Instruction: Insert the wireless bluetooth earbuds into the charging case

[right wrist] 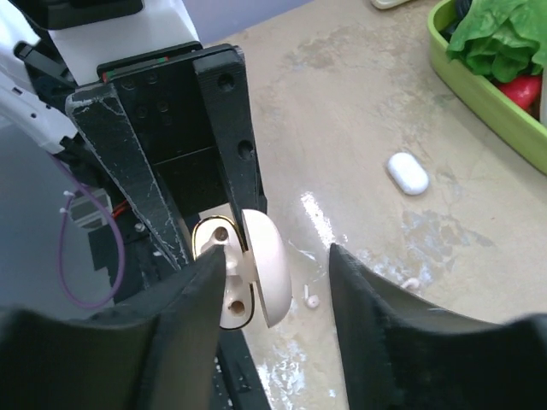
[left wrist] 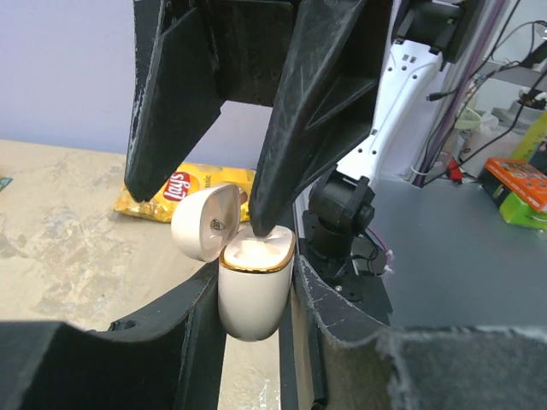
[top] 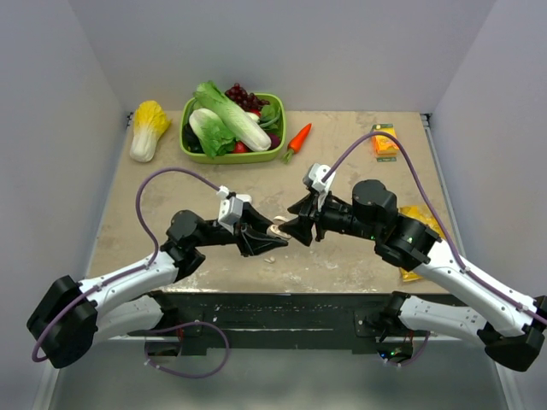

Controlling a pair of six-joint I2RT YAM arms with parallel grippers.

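The white charging case (left wrist: 255,295), lid raised, is held in my left gripper (top: 267,235), whose fingers are shut on its body. In the right wrist view the open case (right wrist: 270,265) shows its earbud slots. My right gripper (top: 303,220) is just beside it, fingers parted either side of the lid in both wrist views, slightly above the case in the left wrist view. Two small white earbuds (right wrist: 312,301) (right wrist: 410,284) lie on the table below.
A white oval object (right wrist: 408,173) lies on the table. A green basket of vegetables (top: 197,154), a cabbage (top: 149,132) and a carrot (top: 297,141) are at the back; yellow packets (top: 385,141) sit at right.
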